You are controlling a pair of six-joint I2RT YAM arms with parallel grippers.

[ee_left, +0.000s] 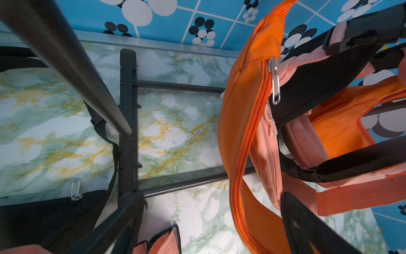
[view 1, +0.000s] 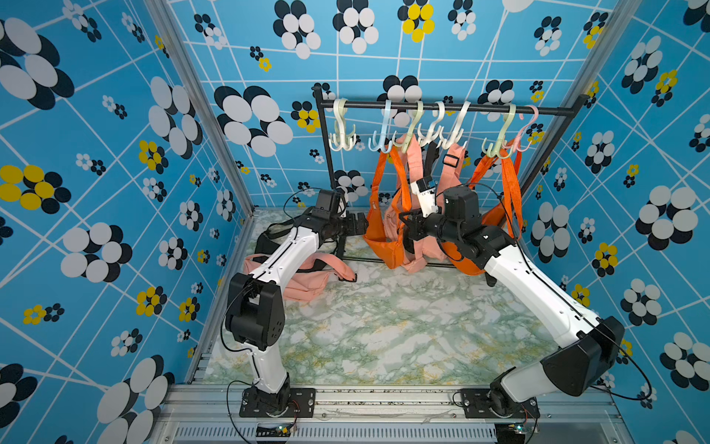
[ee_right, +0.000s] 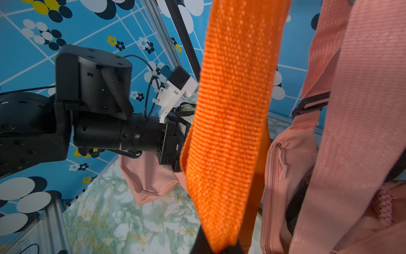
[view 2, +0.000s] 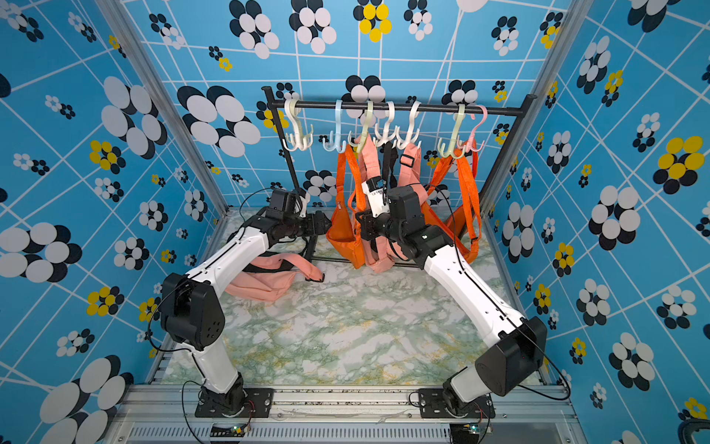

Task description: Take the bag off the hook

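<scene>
An orange bag (ee_left: 236,114) hangs by its straps from hooks (view 1: 384,125) on the black rail (view 1: 355,104), alongside pink and other orange bags. My left gripper (view 1: 351,224) stands open beside the nearest orange bag, whose lower part lies between its spread fingers in the left wrist view, apparently not held. My right gripper (view 1: 408,222) is shut on the orange strap (ee_right: 234,105), which runs down into its fingertips and fills the middle of the right wrist view.
A pink bag (view 1: 307,285) with black straps lies on the marble table at left, by the rack's foot. The front of the table (view 1: 384,325) is clear. Hanging straps crowd the space right of the grippers.
</scene>
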